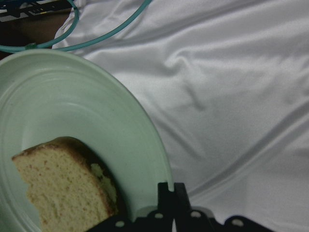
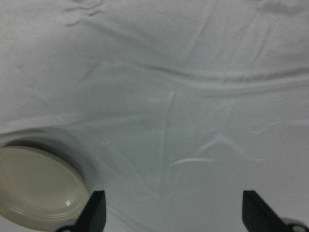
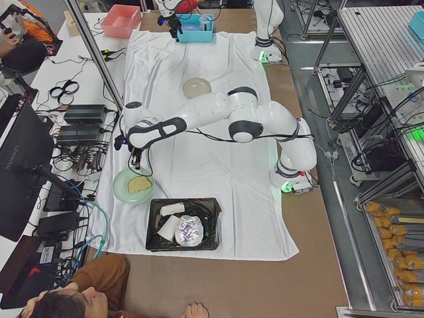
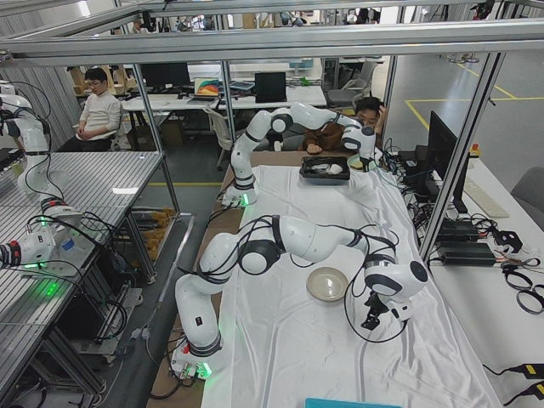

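A pale green plate (image 3: 124, 194) holding a piece of bread or cake (image 3: 140, 184) is held up above the left of the cloth, beside a black tray (image 3: 159, 242) with white packets and a foil-wrapped item. My left gripper is shut at the plate's right rim (image 1: 140, 111); the rim sits between its fingers. My right gripper is open over bare cloth, right of a beige dish (image 2: 41, 186) in the right wrist view.
A light-blue bin (image 3: 194, 36) stands at the far end of the cloth. Cables, devices and a monitor crowd the side table at left. The middle of the cloth is mostly clear.
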